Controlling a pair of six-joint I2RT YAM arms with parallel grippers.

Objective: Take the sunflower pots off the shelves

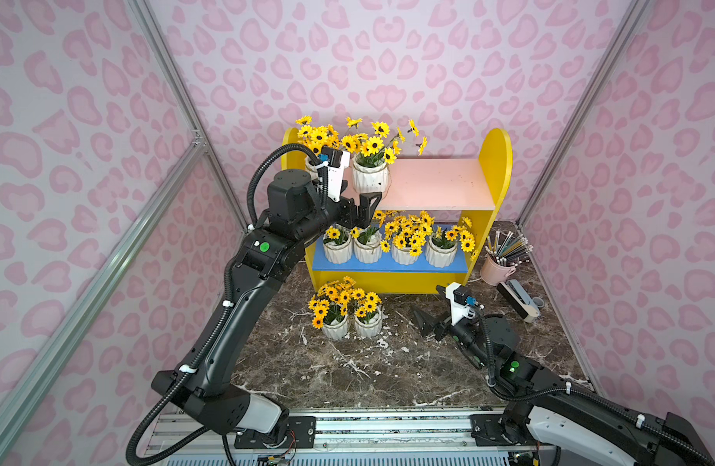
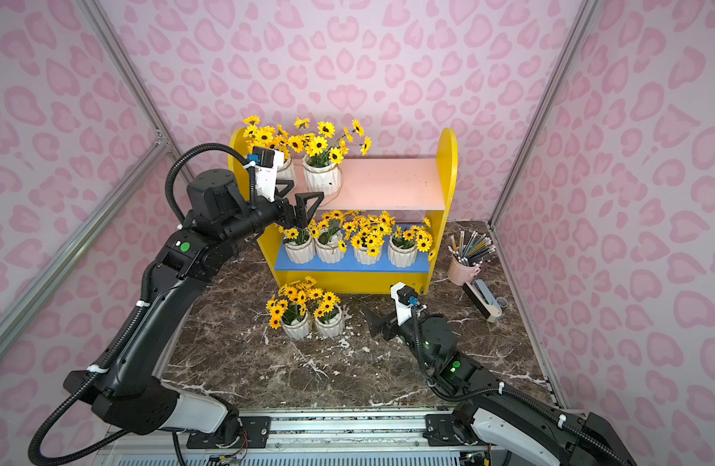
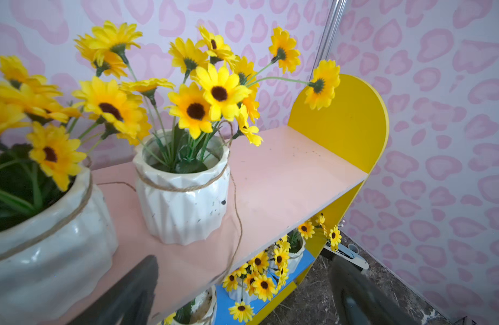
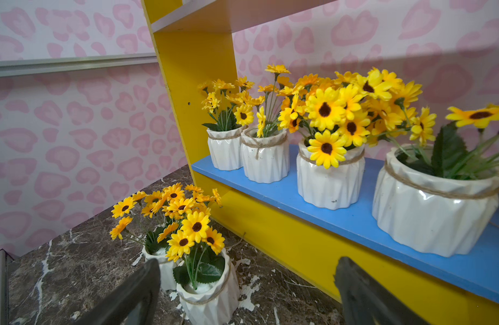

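Observation:
Two sunflower pots stand on the pink top shelf: a right one [image 3: 184,200] and a left one [image 3: 49,260]. My left gripper [image 1: 363,186] is open in front of them, its fingers [image 3: 131,295] wide apart in the left wrist view with neither pot between them. Several more pots line the blue lower shelf, the rightmost [image 4: 431,214] largest in the right wrist view. Two pots, a left one [image 1: 335,328] and a right one [image 1: 368,322], stand on the table before the shelves. My right gripper [image 1: 431,306] is open and empty, right of these two.
The yellow shelf unit's right side panel [image 1: 495,167] bounds the top shelf, whose right half is bare. A pink cup of pencils [image 1: 497,270] and a black-and-white object [image 1: 518,300] lie at the right. The front of the marble table [image 1: 357,380] is clear.

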